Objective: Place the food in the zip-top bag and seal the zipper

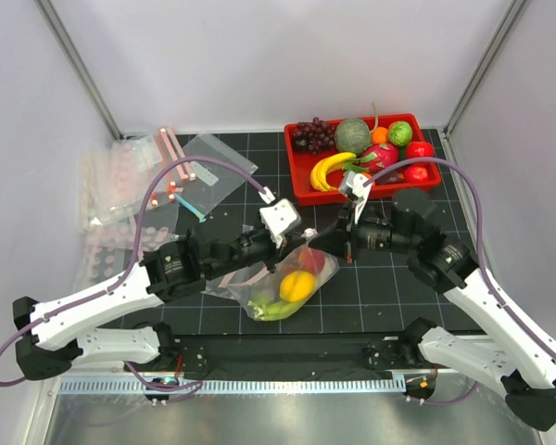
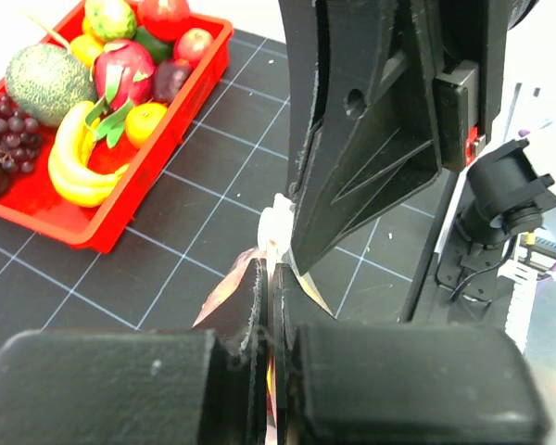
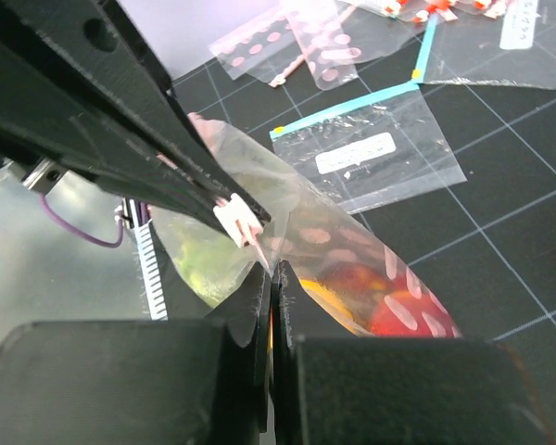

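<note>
A clear zip top bag [image 1: 267, 289] lies in front of the grippers with a yellow round food [image 1: 297, 286], a green food [image 1: 273, 310] and a red food [image 1: 310, 259] inside. My left gripper is shut on the bag's upper edge, and film spreads out on both sides of its fingers. Close by, my right gripper is also shut on the thin edge of the bag. A pale zipper tab [image 3: 238, 220] shows at the left gripper's tip in the right wrist view. The arms hide part of the bag's mouth from above.
At the back right stands a red tray [image 1: 300, 176] full of fruit. Other clear bags [image 1: 213, 176] lie flat at the back left. Bare dark tiles [image 1: 371, 292] are free to the right of the bag.
</note>
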